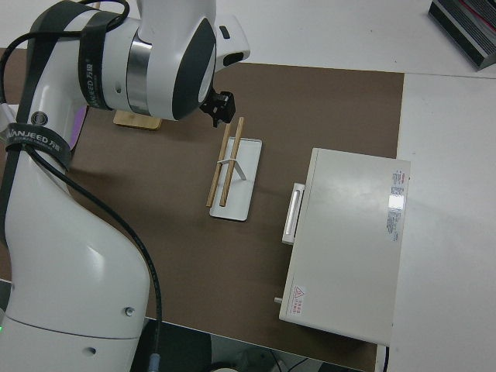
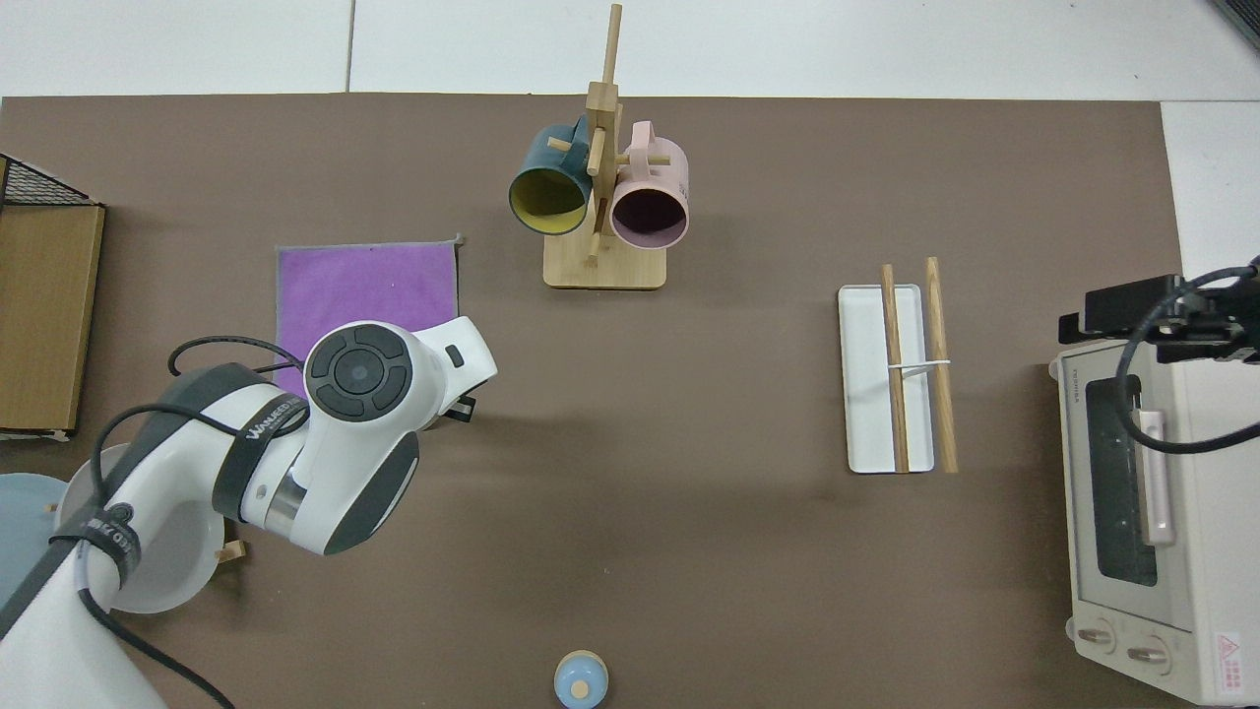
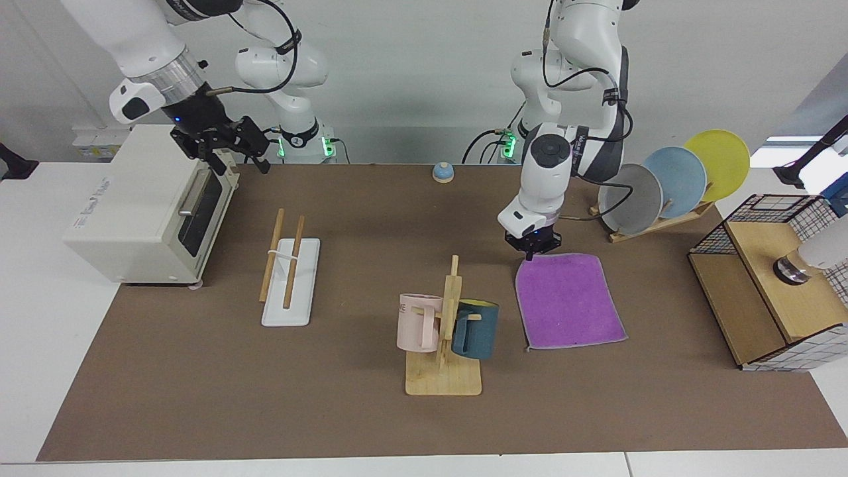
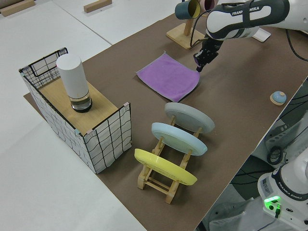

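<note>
One arm's gripper [image 3: 530,242] hangs above the purple cloth [image 3: 569,302]; in the top view the arm's white body covers it, and in the right view its dark fingers [image 4: 198,61] point down. The other gripper [image 3: 252,155] hovers over the white oven [image 3: 135,222], mostly out of the top view. Neither finger's state is clear. A mug tree [image 2: 602,266] holds a teal mug [image 2: 543,189] and a pink mug [image 2: 650,213]. A white tray [image 2: 862,378] bears two wooden rods.
A plate rack holds yellow [image 4: 163,166], blue [image 4: 175,137] and grey [image 4: 192,115] plates beside a wire-walled wooden shelf [image 4: 101,108]. A small blue round object [image 2: 581,679] lies at the near edge. The middle of the mat is clear.
</note>
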